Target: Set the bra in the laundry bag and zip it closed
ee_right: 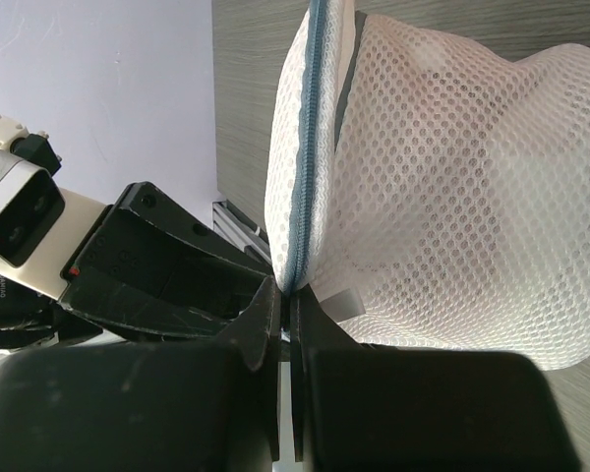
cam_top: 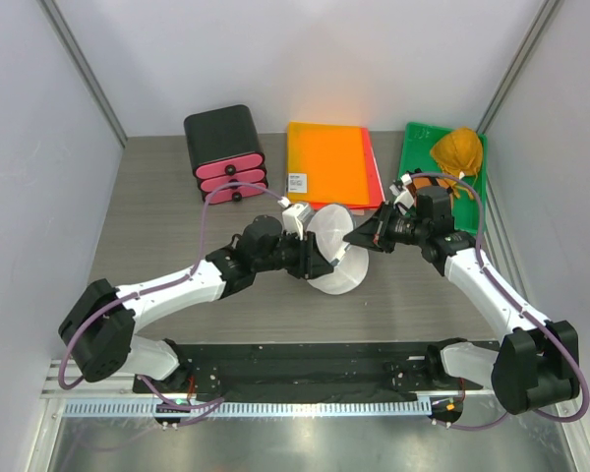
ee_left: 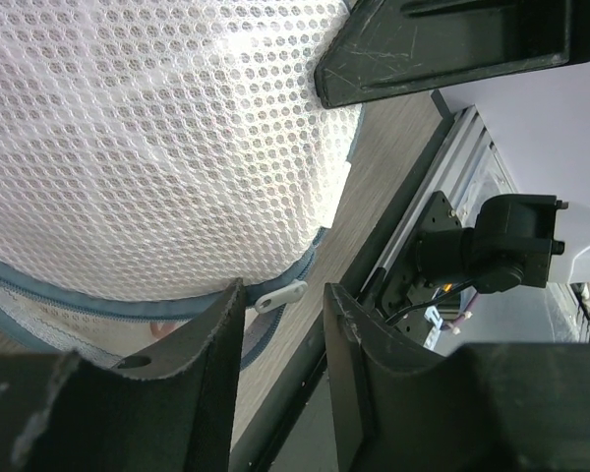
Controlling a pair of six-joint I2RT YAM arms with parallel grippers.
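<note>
The white mesh laundry bag [cam_top: 339,280] stands between my two arms, its blue-grey zip [ee_left: 128,308] running along the edge. My right gripper is shut on one end of that zipped edge. My left gripper is part open, with the silvery zip pull [ee_left: 281,297] showing between its fingertips, not clamped. A small pinkish patch [ee_left: 163,328] shows by the zip; whether it is the bra, I cannot tell. No bra is clearly visible elsewhere.
Behind the bag lie orange and red folders [cam_top: 326,167]. A black and pink drawer box [cam_top: 224,147] stands back left; a green tray [cam_top: 416,147] with an orange-yellow cloth [cam_top: 458,152] is back right. The wooden table is clear at left and front right.
</note>
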